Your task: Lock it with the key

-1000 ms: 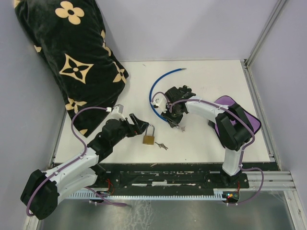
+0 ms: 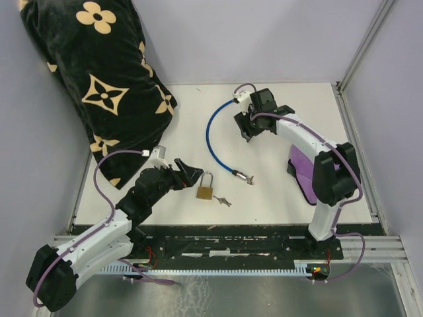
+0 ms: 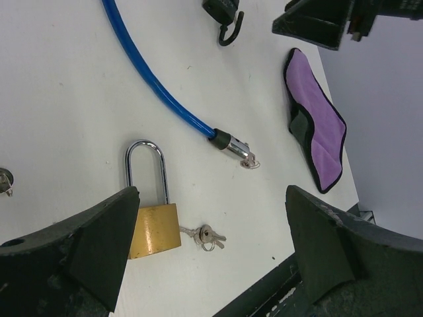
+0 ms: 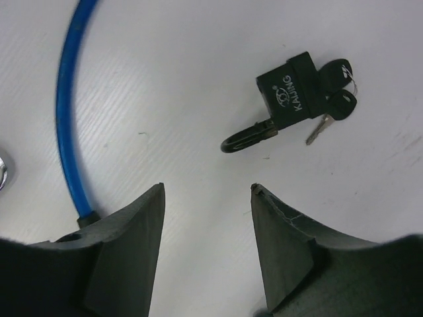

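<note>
A brass padlock (image 2: 204, 193) with a tall shackle lies flat beside a bunch of keys (image 2: 223, 201). My open left gripper (image 2: 188, 176) hangs just left of and above it. In the right wrist view a black padlock (image 4: 287, 92) lies with small keys (image 4: 336, 89) beside it; my open right gripper is above the table, short of it, with nothing between its fingers. A blue cable (image 2: 211, 145) with a metal lock end (image 2: 241, 176) curves across the middle, keys at that end.
A purple pouch (image 2: 303, 172) lies at the right. A dark patterned cloth (image 2: 99, 86) covers the back left. The back right of the table is clear.
My right gripper has moved back and up in the top view, away from the cable's lock end toward the black padlock. The left arm is almost unchanged.
</note>
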